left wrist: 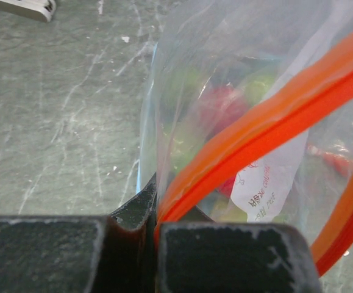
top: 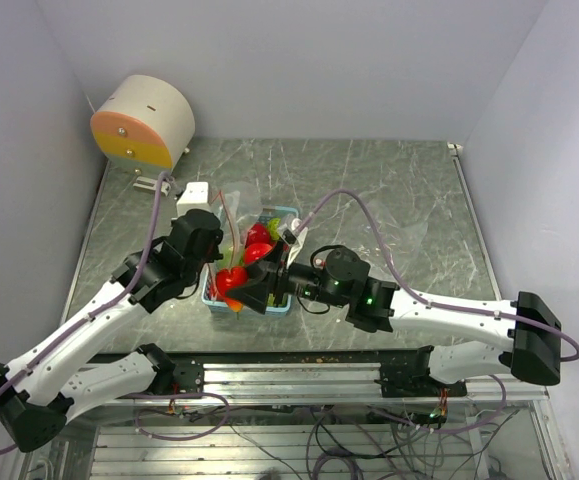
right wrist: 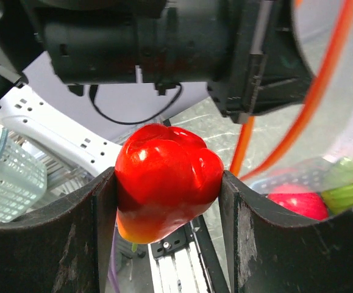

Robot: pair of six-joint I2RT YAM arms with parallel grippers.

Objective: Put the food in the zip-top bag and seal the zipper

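Note:
In the left wrist view, my left gripper is shut on the rim of the clear zip top bag [left wrist: 188, 43], at its orange zipper strip [left wrist: 249, 140]. The bag hangs open over the blue basket [top: 217, 303]. In the right wrist view, a glossy red-orange pepper [right wrist: 164, 177] sits between the fingers of my right gripper, touching both pads. From above, that pepper is at the bag's mouth, over the basket's front left part; whether it is inside the bag I cannot tell.
Red and green food [top: 258, 236] fills the basket beneath the bag. A second clear bag [top: 399, 240] lies flat on the right of the grey table. A cream and orange drum-shaped container [top: 144, 125] stands at the back left. The back right of the table is clear.

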